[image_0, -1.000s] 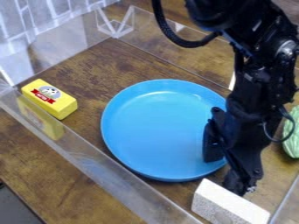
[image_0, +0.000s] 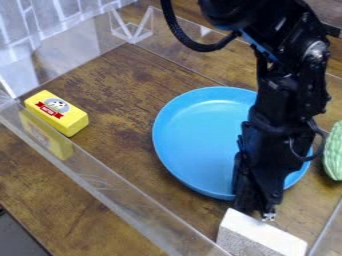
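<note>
My black gripper (image_0: 267, 180) reaches down at the right, over the right side of a blue plate (image_0: 194, 135), with its lower end near the plate's front right edge, just behind a white block (image_0: 254, 240). Whether the fingers are open or shut is hard to tell, as they are dark and partly hidden.
A yellow box (image_0: 56, 112) with a red and white label lies at the left. A green object (image_0: 325, 155) is at the right edge. Clear panels border the wooden surface (image_0: 107, 80), which is bare at the upper left.
The blue plate has shifted to the right, under my gripper, which has moved slightly left and down.
</note>
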